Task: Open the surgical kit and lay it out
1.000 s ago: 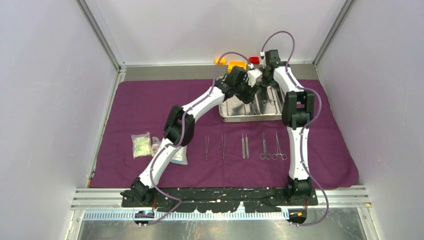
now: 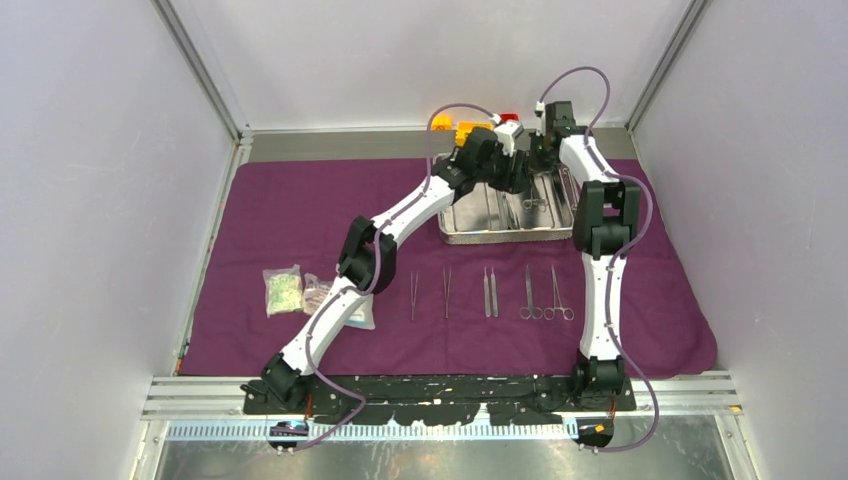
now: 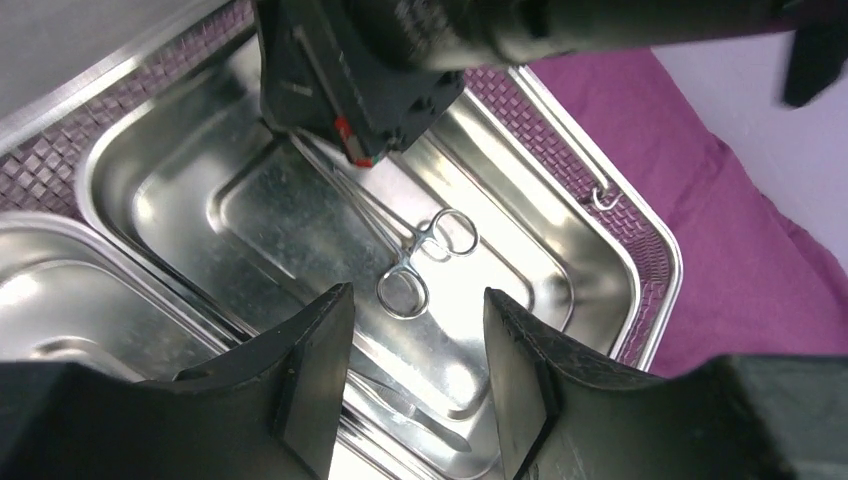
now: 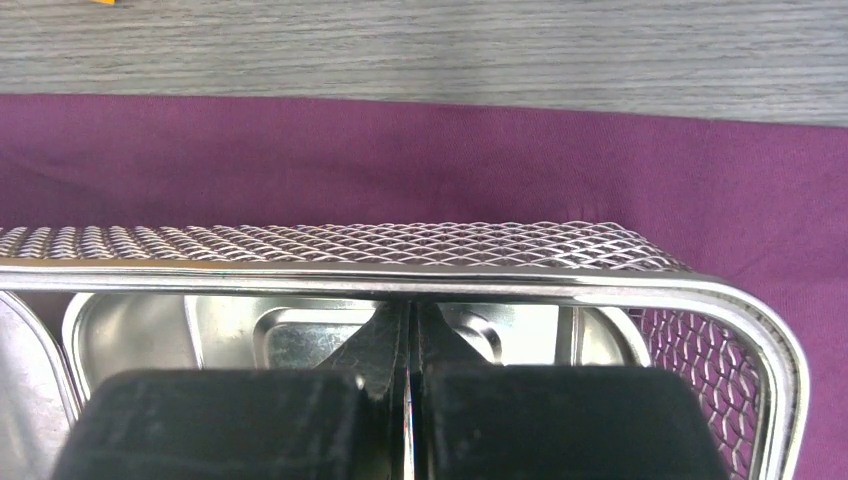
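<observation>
A metal basket at the back of the purple cloth holds two shallow steel trays. In its right tray lies a ringed scissor-like instrument, its tip end hidden beneath the right arm in the left wrist view. My right gripper is shut over this tray, close to the basket's back rim, holding the instrument by its tip end. Left of it, my left gripper stands open and empty above the basket. A slim curved-tip tool rests in the tray below the left fingers.
On the cloth's front half lie tweezers, slim handles and two ringed instruments, one being scissors. Bagged supplies sit at left, partly under the left arm. Yellow bins stand behind the basket. The two arms are very close together.
The right arm has shifted slightly right, still shut. The ringed instrument stays in the tray.
</observation>
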